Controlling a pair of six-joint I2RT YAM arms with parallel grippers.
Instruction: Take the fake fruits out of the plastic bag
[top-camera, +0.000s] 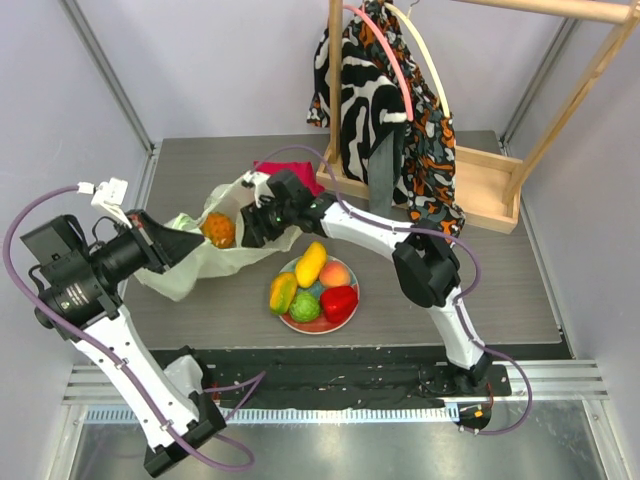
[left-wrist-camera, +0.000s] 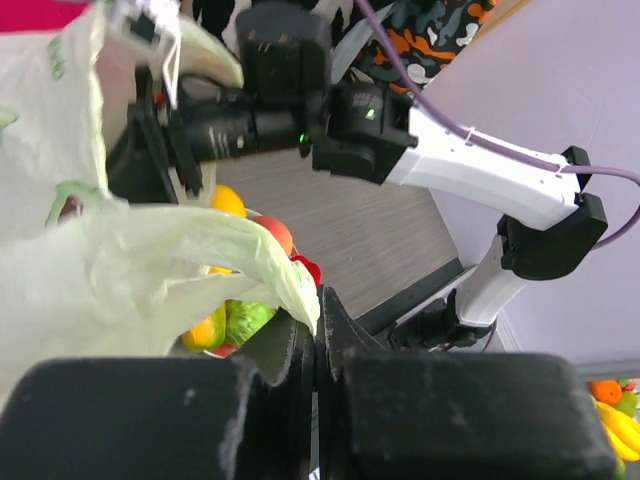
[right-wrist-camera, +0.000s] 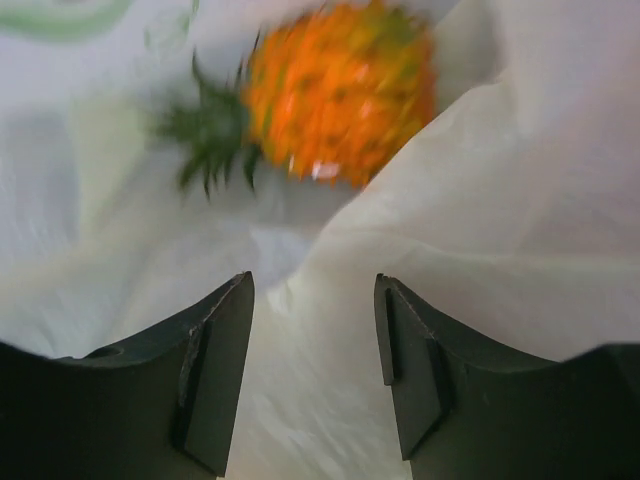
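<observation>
My left gripper (top-camera: 172, 245) is shut on the thin edge of the pale plastic bag (left-wrist-camera: 200, 250), seen in the left wrist view. An orange pineapple (top-camera: 218, 229) with green leaves lies inside the bag, also seen in the right wrist view (right-wrist-camera: 340, 95). My right gripper (top-camera: 255, 222) is at the bag's right side; its fingers stand part open above the plastic with nothing between them, facing the pineapple.
A plate (top-camera: 313, 327) of fruit, with mangoes, a peach, a red pepper and a green fruit, sits right of the bag. A red cloth (top-camera: 290, 172) lies behind. A wooden rack (top-camera: 480, 190) with hanging clothes stands at the back right; bare table is at the right.
</observation>
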